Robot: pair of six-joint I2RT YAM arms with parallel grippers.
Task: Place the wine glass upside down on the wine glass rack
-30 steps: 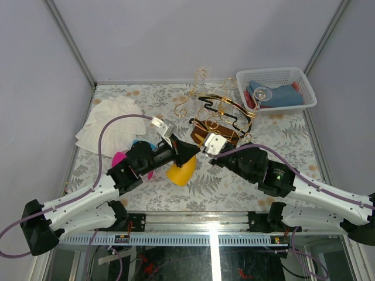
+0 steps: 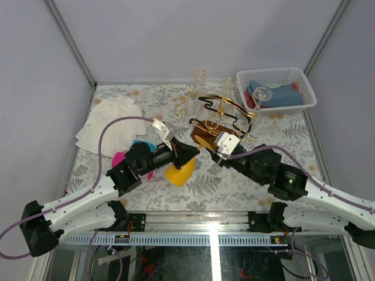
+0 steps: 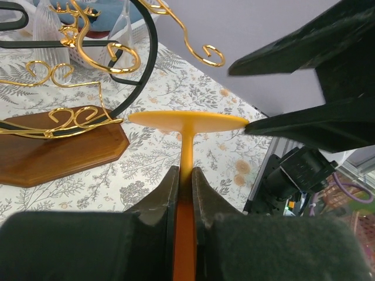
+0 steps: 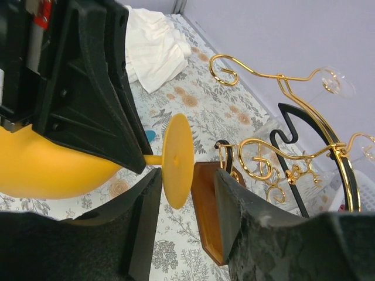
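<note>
A yellow wine glass (image 2: 180, 172) hangs by its stem from my left gripper, which is shut on it. In the right wrist view its bowl (image 4: 53, 167) lies sideways and its round foot (image 4: 177, 161) points toward the rack. My right gripper is open with its fingertips around the foot's level; in the left wrist view one finger (image 3: 293, 126) comes very close to the foot's rim, and contact is unclear. The gold and black wine glass rack (image 2: 234, 111) stands behind on a wooden base (image 3: 64, 152), holding clear glasses.
A white basket (image 2: 310, 96) with blue and red cloths stands at the back right. White cloth (image 2: 108, 126) lies at the back left. Pink (image 2: 119, 158) and blue (image 2: 140, 142) items sit partly hidden under the left arm. Patterned table is clear in front.
My right gripper has shifted slightly right and forward, away from the left one, and more of the yellow foot now shows from above. The left arm has hardly moved.
</note>
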